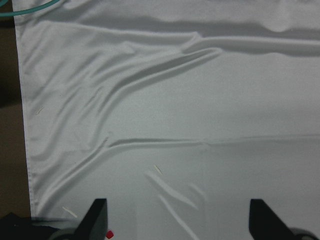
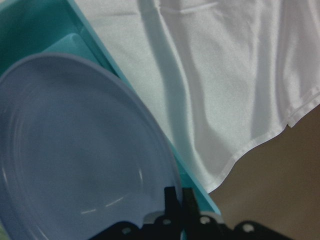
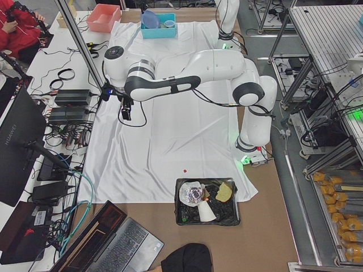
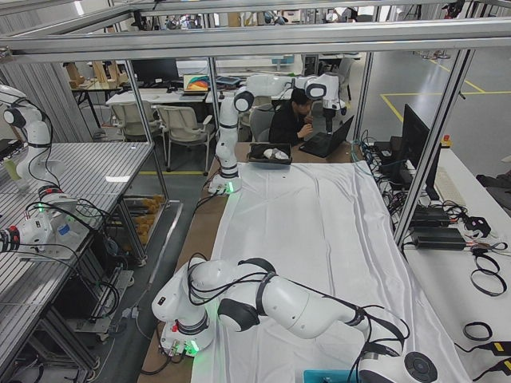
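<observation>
A blue plate (image 2: 80, 135) sits tilted in the turquoise bin (image 3: 159, 33) at the far end of the cloth, beside a pale cup (image 3: 169, 24). In the right wrist view my right gripper is shut on the plate's rim. My left gripper hangs over the middle-left of the white cloth (image 3: 164, 147), its fingers wide apart with nothing between them; a small red object (image 1: 110, 234) lies on the cloth below.
A black tray (image 3: 207, 220) with food-like items and wrappings stands at the near edge, beside a laptop (image 3: 119, 243) and a person. A pink bin (image 3: 105, 17) is at the far left. The cloth's middle is mostly clear.
</observation>
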